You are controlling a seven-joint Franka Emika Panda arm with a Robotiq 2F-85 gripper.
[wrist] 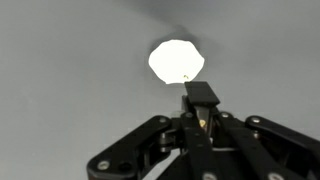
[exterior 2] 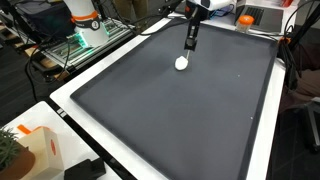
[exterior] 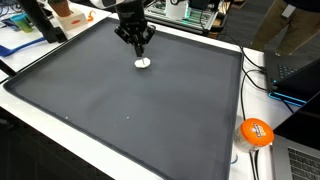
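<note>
A small white rounded piece (wrist: pixel 176 61) with an uneven edge lies at or just over the dark grey board, beyond my fingertips in the wrist view. My gripper points down beside it, its fingers pressed together on a thin stick. In exterior view 2 the stick (exterior 2: pixel 187 53) runs from the gripper (exterior 2: pixel 190 45) down to the white piece (exterior 2: pixel 181 63). Exterior view 1 has the gripper (exterior: pixel 139 50) right above the white piece (exterior: pixel 142 63). Whether stick and white piece are joined cannot be made out.
The grey board (exterior: pixel 125 110) is bare around the white piece, with wide free room toward the front. An orange-topped container (exterior: pixel 254 133) and a laptop (exterior: pixel 295 158) stand off its right side. A potted plant (exterior 2: pixel 12 152) is at the near left corner in exterior view 2.
</note>
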